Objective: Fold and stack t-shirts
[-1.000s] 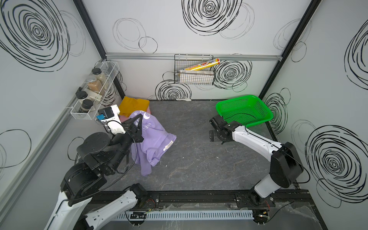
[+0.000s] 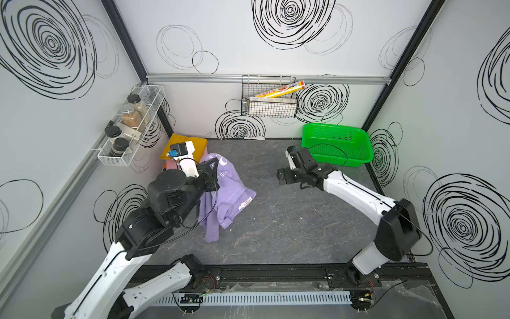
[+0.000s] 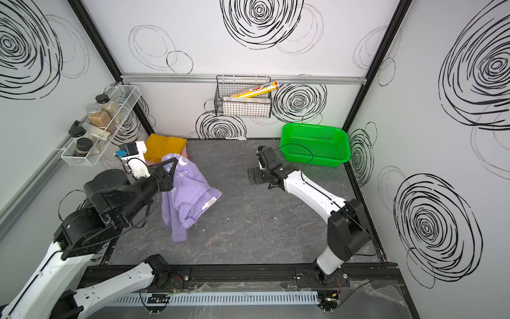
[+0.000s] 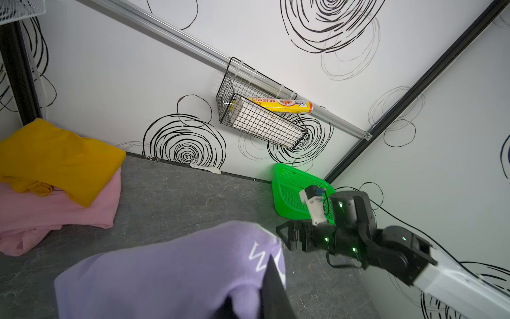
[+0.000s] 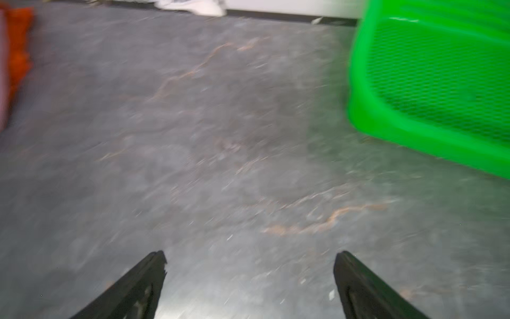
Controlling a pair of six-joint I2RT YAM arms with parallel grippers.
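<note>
A purple T-shirt [image 2: 225, 191] with white lettering hangs raised from my left gripper [image 2: 211, 166], which is shut on it at the table's left; the left wrist view [image 4: 154, 281] shows its cloth close under the fingers. Behind it a folded mustard shirt [image 4: 63, 159] lies on a pink one [image 4: 93, 215] in the back left corner. My right gripper hangs open over bare grey table, left of and in front of the green basket, with nothing between its fingers.
The green basket [image 3: 314, 142] stands at the back right. A wire rack [image 2: 268, 109] with rolls and a shelf [image 2: 114, 159] with jars hang on the walls. The middle and front right of the table [image 2: 297, 228] are clear.
My left gripper has moved right with the purple shirt, which shifts along with it. The right arm has swung left, away from the green basket, which sits a little further back.
</note>
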